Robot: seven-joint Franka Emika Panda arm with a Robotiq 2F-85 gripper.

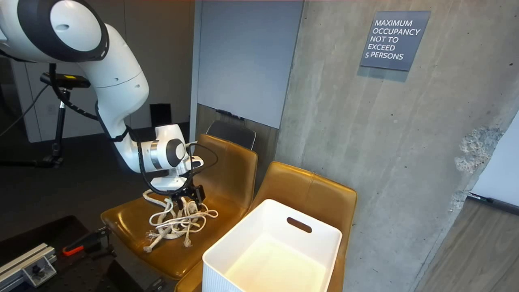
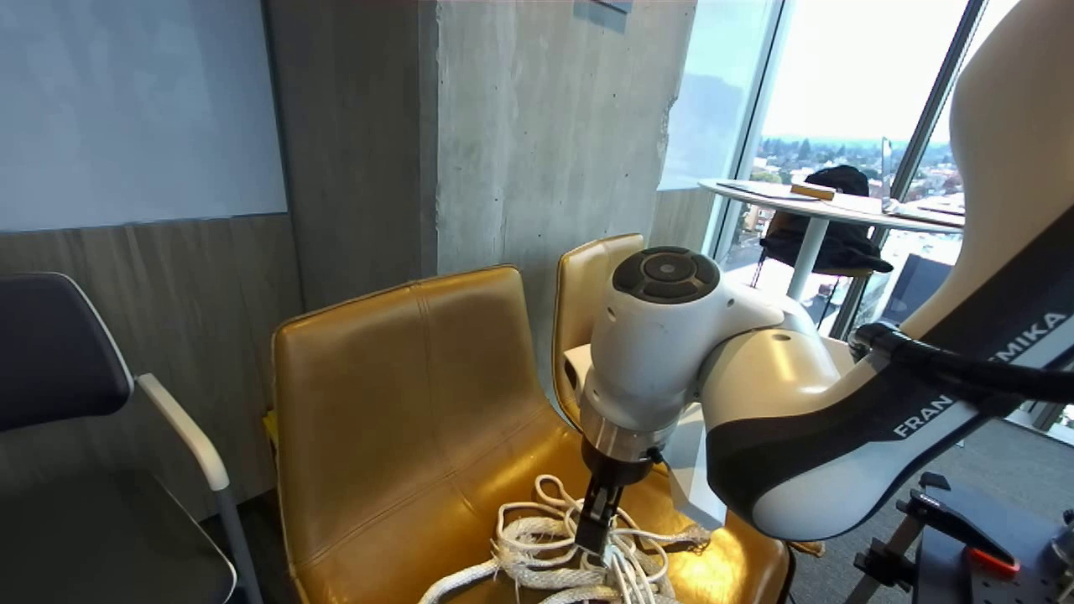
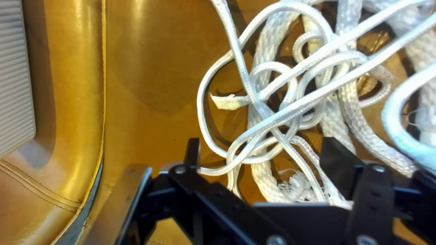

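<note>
A tangled heap of white rope (image 1: 171,226), thick braid mixed with thinner cord, lies on the brown leather chair seat. My gripper (image 1: 189,204) is low over the heap, its fingers wide apart. In the wrist view, strands of the rope (image 3: 286,114) pass between and beyond the two open fingers of the gripper; whether either finger touches them I cannot tell. From the other side, the gripper (image 2: 594,552) points down into the rope (image 2: 544,564), hiding part of it.
A white bin (image 1: 272,243) with a handle slot stands on the neighbouring chair, and looks empty. Chair backs (image 1: 228,170) rise behind the seat. A dark bench (image 1: 73,263) with a red-handled tool lies at front left.
</note>
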